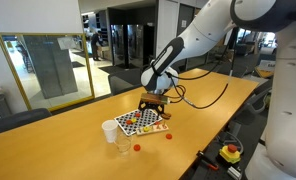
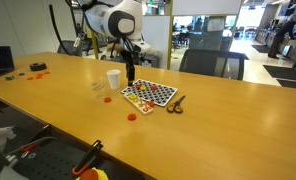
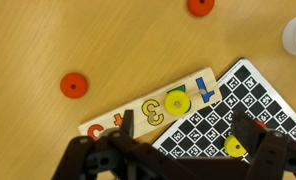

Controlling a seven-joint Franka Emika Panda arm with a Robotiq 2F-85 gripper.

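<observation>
My gripper (image 1: 153,105) is open, pointing down above the checkered board, with nothing between its fingers. In the wrist view its dark fingertips (image 3: 128,120) stand either side of the wooden number strip and the board's near corner, well above them. The wooden strip (image 3: 133,121) carries coloured numerals, and a yellow disc (image 3: 177,102) lies on it. Beside the strip is the black-and-white checkered board (image 3: 250,88), holding red and yellow discs, partly hidden by the gripper. Two red discs (image 3: 74,85) (image 3: 200,6) lie loose on the table.
A white cup (image 1: 110,130) and a clear glass (image 1: 124,146) stand left of the board. Scissors (image 2: 176,104) lie on its other side. Much of the wooden table (image 2: 238,135) is free. A red-topped button box (image 1: 229,152) is near the arm's base.
</observation>
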